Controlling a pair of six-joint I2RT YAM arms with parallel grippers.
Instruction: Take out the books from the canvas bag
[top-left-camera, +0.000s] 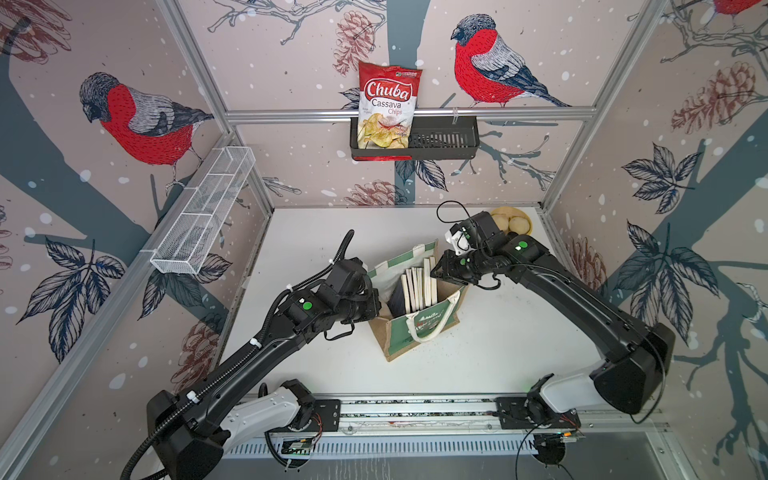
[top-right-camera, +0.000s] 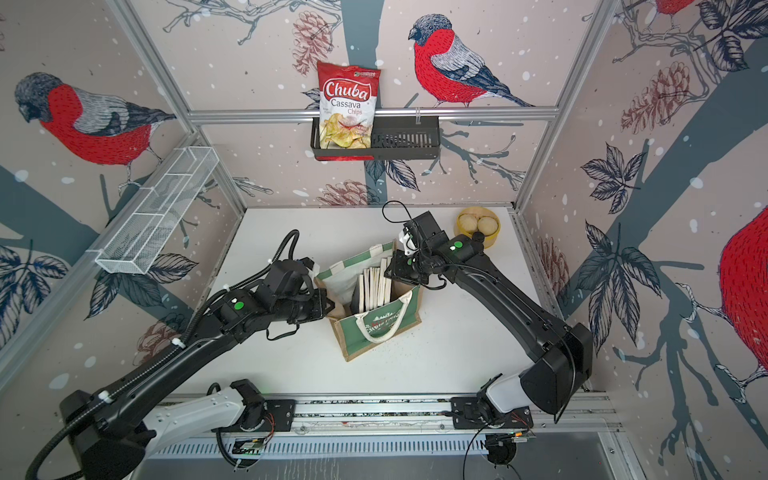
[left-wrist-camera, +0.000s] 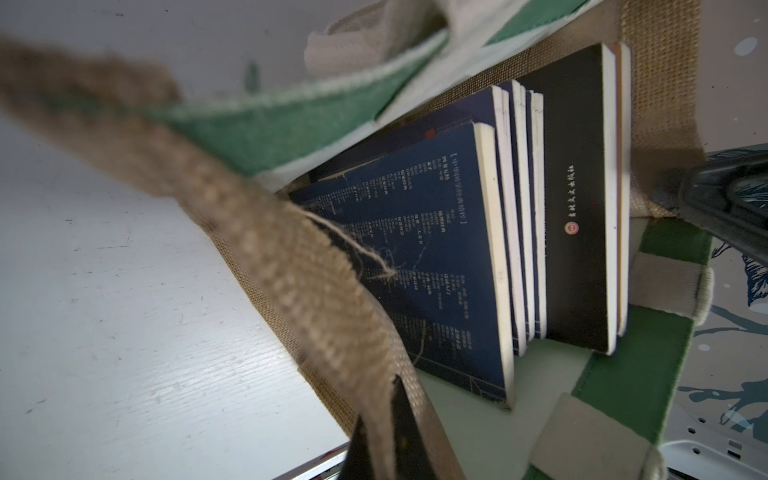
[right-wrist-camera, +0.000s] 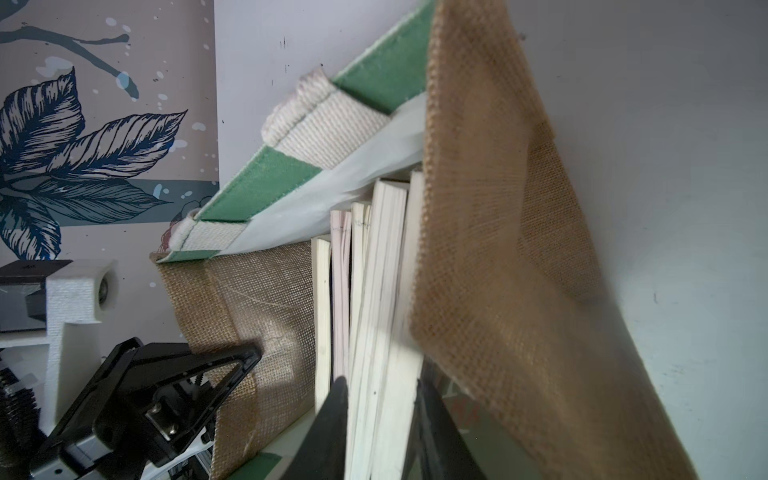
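The green-and-burlap canvas bag (top-left-camera: 425, 327) stands mid-table with several books (left-wrist-camera: 424, 264) upright inside, dark covers and pale page edges (right-wrist-camera: 368, 296). My left gripper is at the bag's left side, shut, with the burlap edge across it; whether it holds that fabric is unclear. My right gripper reaches into the bag from the right, its fingers on either side of pale book edges, shut on books.
A yellow bowl (top-right-camera: 463, 241) with round items sits at the back right. A chips bag (top-left-camera: 388, 104) stands in a wall shelf (top-left-camera: 436, 148). A wire rack hangs left. Table front and back left are clear.
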